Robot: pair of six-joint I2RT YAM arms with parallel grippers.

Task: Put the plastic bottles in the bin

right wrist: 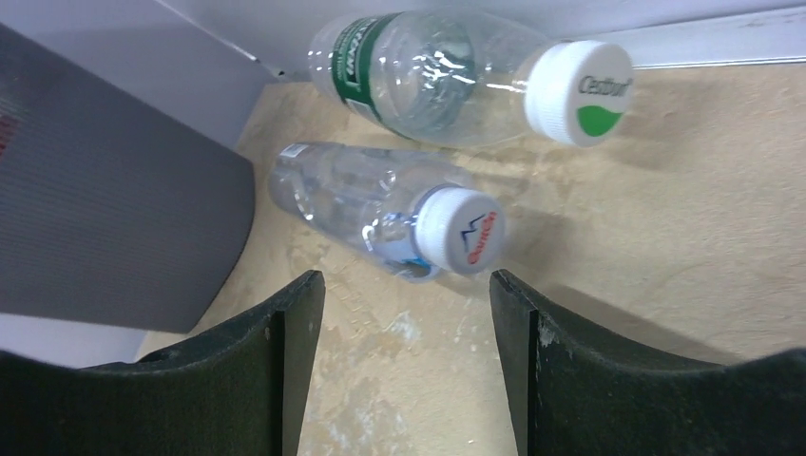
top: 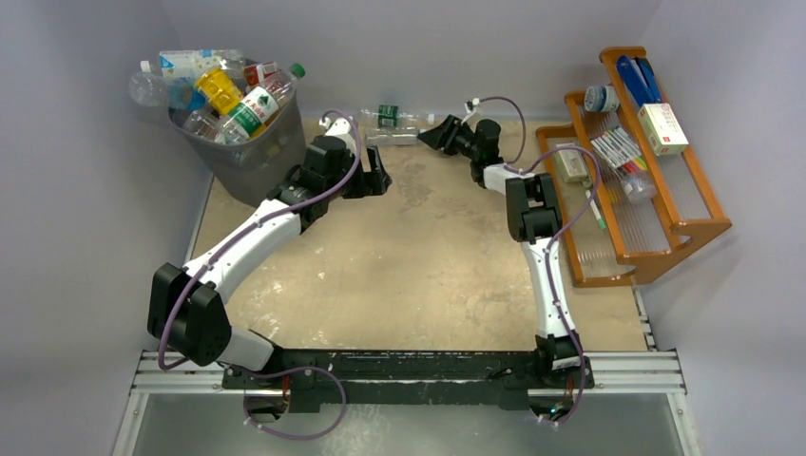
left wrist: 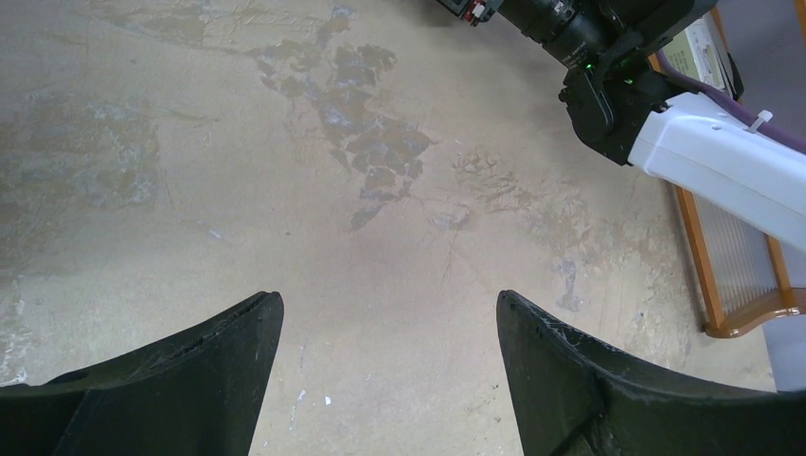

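Two clear plastic bottles lie on the floor along the back wall: a green-labelled one (right wrist: 428, 76) and, in front of it, a smaller white-capped one (right wrist: 342, 190). My right gripper (top: 428, 135) stands open just beside their caps, nothing between its fingers. At the back left the grey bin (top: 242, 171) is heaped with bottles. My left gripper (top: 373, 171) is to the right of the bin, open over bare floor, with nothing between its fingers in the left wrist view.
A wooden shelf (top: 684, 228) with boxes, pens and other items stands along the right side. The middle and front of the floor are clear. Walls close in at the back and sides.
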